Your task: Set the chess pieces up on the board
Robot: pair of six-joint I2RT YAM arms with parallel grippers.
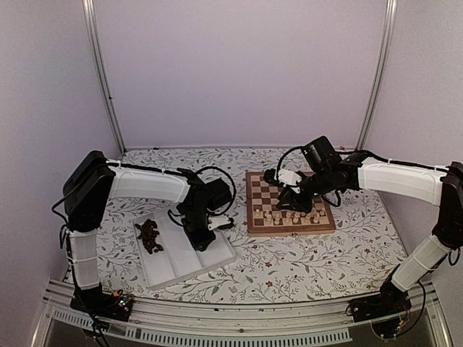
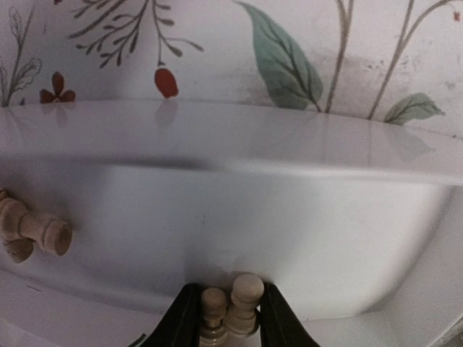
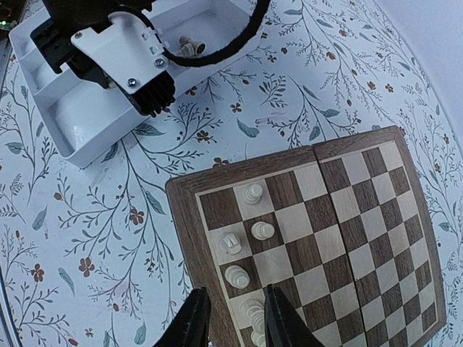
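My left gripper is down in the white tray, its fingers part open around two pale pieces. Other pale pieces lie at the left of the tray in the left wrist view, and dark pieces lie heaped in the tray's left compartment. The chessboard carries several pale pieces along its near side in the top view. My right gripper hangs open above the board, with pieces visible beneath it.
The patterned table is bare in front of the board and behind the tray. Pale walls bound the left, back and right.
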